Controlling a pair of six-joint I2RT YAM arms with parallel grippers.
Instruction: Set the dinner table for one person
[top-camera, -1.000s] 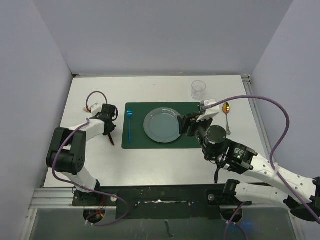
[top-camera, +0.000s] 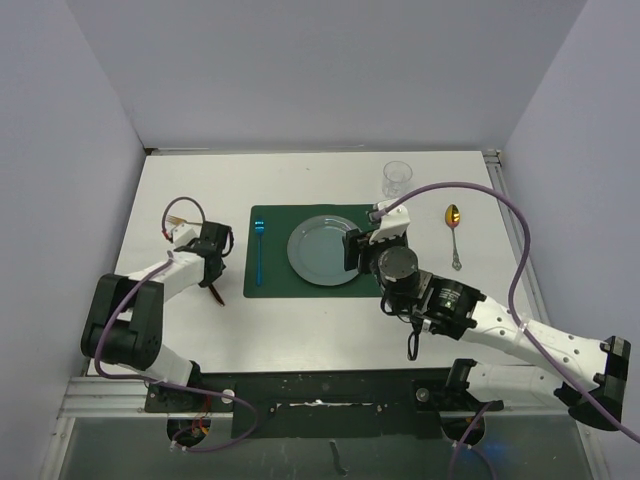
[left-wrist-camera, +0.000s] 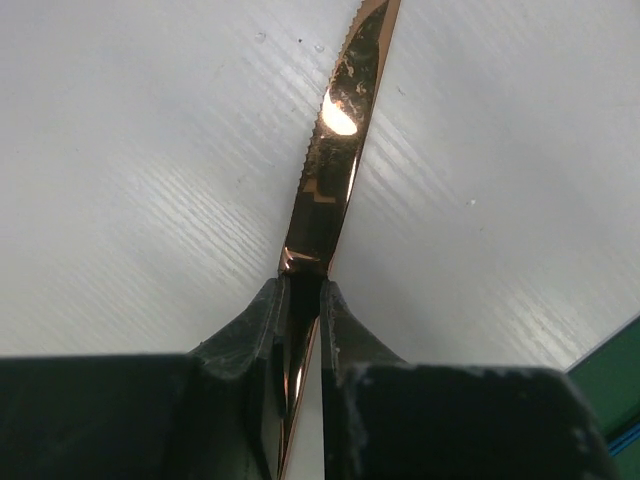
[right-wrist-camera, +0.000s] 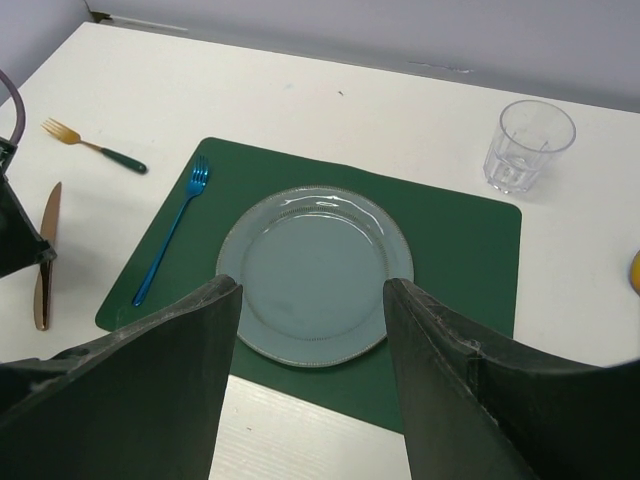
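Note:
A copper-coloured knife (left-wrist-camera: 338, 140) is between the fingers of my left gripper, which is shut on it near the top of the handle. In the right wrist view the knife (right-wrist-camera: 43, 295) shows low over the white table, left of the green placemat (right-wrist-camera: 450, 235). A grey plate (right-wrist-camera: 310, 275) lies on the placemat's middle, and a blue fork (right-wrist-camera: 172, 235) lies along its left side. My right gripper hangs open above the plate's right part, with nothing between its fingers.
A clear glass (top-camera: 397, 178) stands behind the placemat's right end. To the right lies a gold spoon (top-camera: 453, 232). A gold fork with a green handle (right-wrist-camera: 100, 147) lies at the far left. The table's front strip is clear.
My left gripper has shifted slightly left with the knife in it. The right arm has moved left, towards the plate. The plate, blue fork, glass and spoon have stayed put.

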